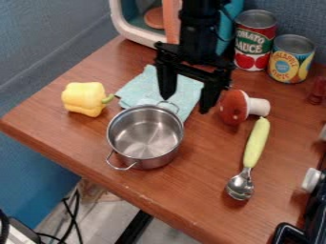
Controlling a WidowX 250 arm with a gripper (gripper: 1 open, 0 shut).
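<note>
My black gripper [186,91] hangs over a light blue cloth [140,88] just behind a steel pot [148,150], its two fingers apart with nothing visible between them. A yellow pepper [84,96] lies left of the pot. A red toy mushroom [234,107] lies right of the gripper, and a spoon [253,152] with a pale yellow handle lies farther right.
At the back stand a red tomato can [254,43], a second can [292,60] and a teal and white toy microwave [129,14]. Black items sit at the right edge. The wooden table [185,200] is clear at the front.
</note>
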